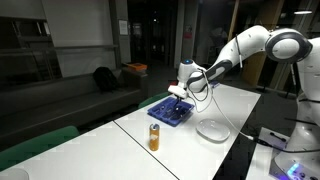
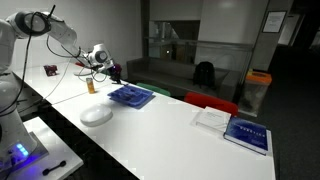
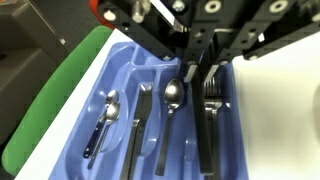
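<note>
A blue cutlery tray (image 1: 157, 112) lies on the white table, and my gripper (image 1: 181, 92) is above its right side. In the wrist view the tray's compartments hold a spoon (image 3: 174, 95), a knife (image 3: 144, 105), small spoons (image 3: 110, 114) and a fork (image 3: 212, 88). My gripper is shut on a long dark utensil (image 3: 204, 130), which extends down the picture over the fork's side of the tray. Its kind is hard to tell.
An orange bottle (image 1: 154, 137) stands in front of the tray, and a white plate (image 1: 213, 130) lies to the right. A white box (image 2: 212, 119) and a blue book (image 2: 247, 133) lie at the far end. Much of the table is clear.
</note>
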